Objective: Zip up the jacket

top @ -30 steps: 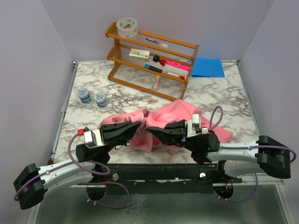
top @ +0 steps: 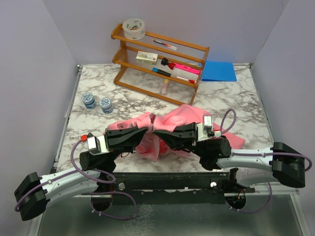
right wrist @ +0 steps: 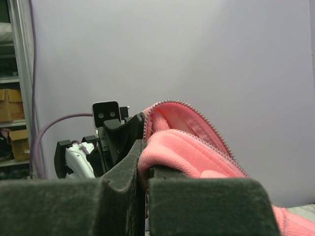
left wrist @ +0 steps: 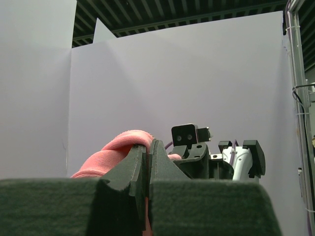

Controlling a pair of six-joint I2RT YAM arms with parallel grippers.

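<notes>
The pink jacket lies bunched on the table, its front folds raised between my two grippers. My left gripper is shut on the jacket's edge; in the left wrist view a pink fold rises beside the fingers. Close to its right, my right gripper is shut at the same fabric. In the right wrist view, pink cloth drapes over its fingertips, hiding whether anything is pinched there. Two toothed zipper edges curve away from the tips, apart from each other. I cannot make out the slider clearly.
A wooden rack with pens and a small box stands at the back. Two lidded jars sit at the left, and a blue sheet lies at the back right. Bare table shows on both sides of the jacket.
Over the last second my right gripper has shifted slightly away from the table's front edge, most recently a touch left. The fabric by its tips moved a little; the left gripper stayed in place.
</notes>
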